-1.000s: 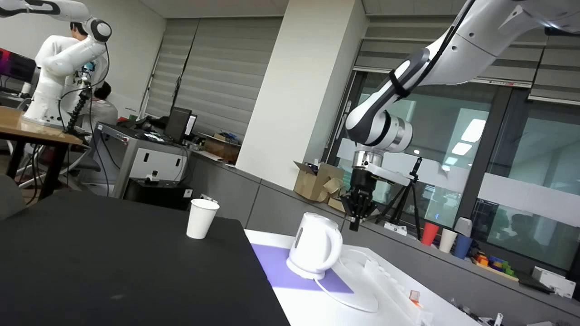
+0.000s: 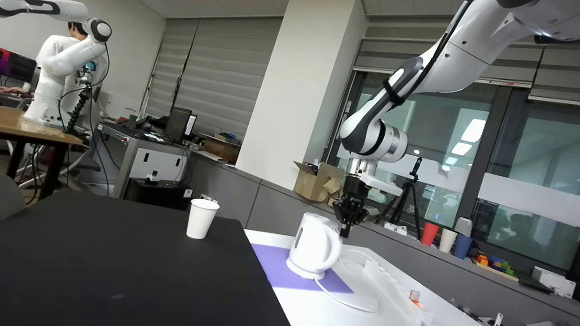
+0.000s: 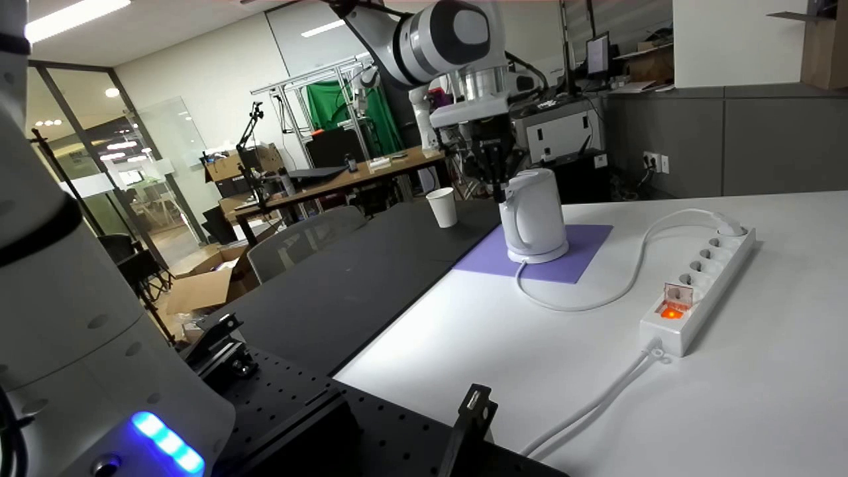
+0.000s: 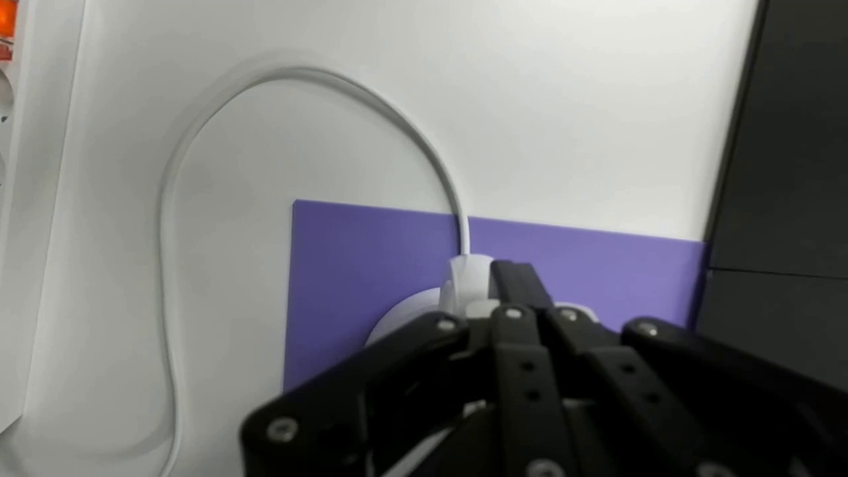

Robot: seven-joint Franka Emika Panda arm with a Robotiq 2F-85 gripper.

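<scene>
A white electric kettle [image 3: 534,213] stands upright on a purple mat [image 3: 585,250], its cord leaving the base. My gripper [image 2: 345,234] is beside the upper handle side of the kettle [image 2: 310,244], pointing down with its fingers together. In the wrist view the shut fingers [image 4: 521,285] cover much of the kettle; only its handle top [image 4: 470,278] and part of its base show. Nothing is seen between the fingers. Whether the fingertips touch the kettle, I cannot tell.
A white power strip [image 3: 703,290] with a glowing orange switch lies on the white table, with the kettle's cord [image 3: 640,258] looping to it. A white paper cup [image 2: 201,219] stands on the black table. White table surface around the mat is mostly clear.
My gripper has moved left and slightly down in exterior view 1, closer to the kettle. The kettle and cup stand where they were.
</scene>
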